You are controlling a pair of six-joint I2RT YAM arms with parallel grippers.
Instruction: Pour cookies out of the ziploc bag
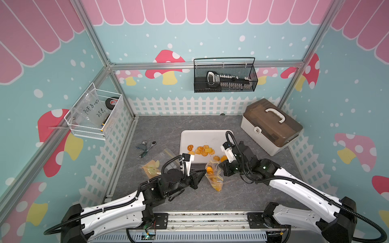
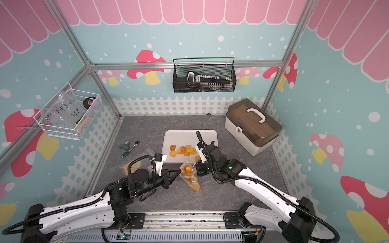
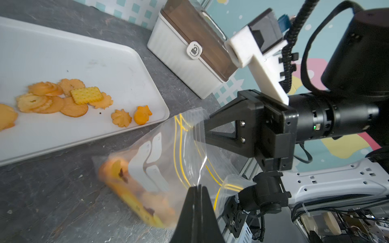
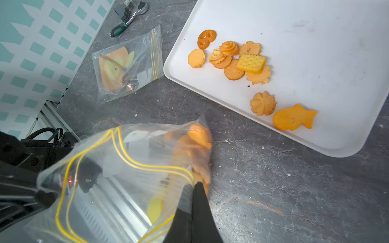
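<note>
The clear ziploc bag [image 4: 133, 145] with yellow seal lines hangs in the air between my grippers, its mouth spread wide. Cookies [image 4: 198, 135] are bunched in its lower part, partly blurred. My right gripper is shut on one side of the rim; my left gripper is shut on the opposite side, and the film stretches between them. Just beyond the bag lies the white tray [image 1: 194, 135]. Several loose cookies [image 4: 247, 60] and a fish-shaped one [image 4: 293, 117] rest on it.
A second ziploc bag [image 4: 129, 64] with cookies lies left of the tray. Behind it are small tools [image 1: 146, 149]. The brown-lidded box [image 1: 272, 125] takes up the right rear. Bare tabletop [image 4: 283, 194] lies in front of the tray.
</note>
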